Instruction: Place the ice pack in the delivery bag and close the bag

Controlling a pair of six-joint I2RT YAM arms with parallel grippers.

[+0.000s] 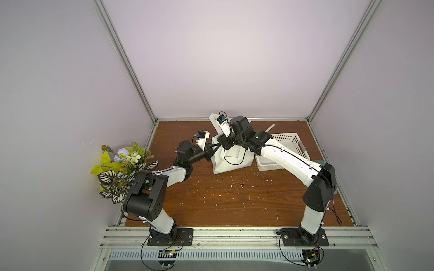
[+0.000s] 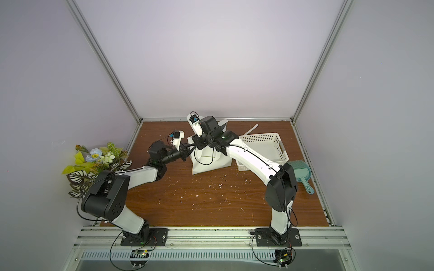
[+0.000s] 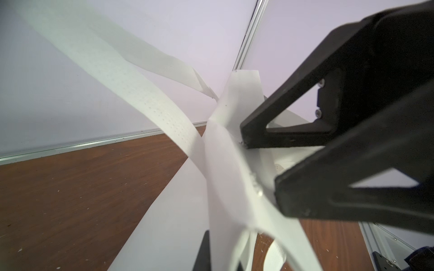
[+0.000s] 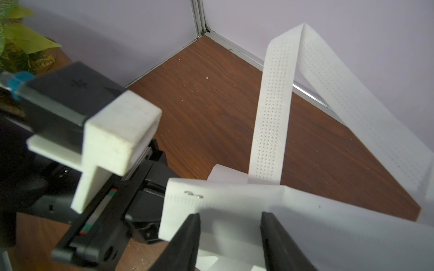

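The white delivery bag (image 1: pixel 230 164) stands mid-table, its straps (image 4: pixel 271 135) raised behind it. My left gripper (image 1: pixel 216 146) is shut at the bag's left upper edge, with white bag material over its fingertips in the left wrist view; what is between them is hidden. My right gripper hangs over the bag's top flap (image 4: pixel 316 212), part open, its fingertips against or just in front of that white material; contact is unclear. I cannot make out an ice pack.
A white basket (image 2: pixel 262 149) sits right of the bag, with a teal dustpan (image 2: pixel 302 171) beyond it. Flowers (image 1: pixel 122 167) stand at the far left. The front middle of the table is clear apart from scraps.
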